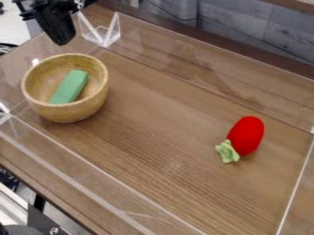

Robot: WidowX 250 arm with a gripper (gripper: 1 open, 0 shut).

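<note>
My gripper (55, 37) is at the top left edge, dark, above and behind the wooden bowl (91, 105); it looks shut, with nothing visible between its fingers, though its tips are small to see. A green oblong block (69, 86) lies inside the bowl. A red, rounded object (248, 135) with a pale green part (227, 151) at its lower end lies at the right of the table.
A white wire-like stand or frame (102, 27) sits just right of the gripper. The middle and front of the wooden table (157, 170) are clear. A tiled grey wall (258, 27) runs along the back right.
</note>
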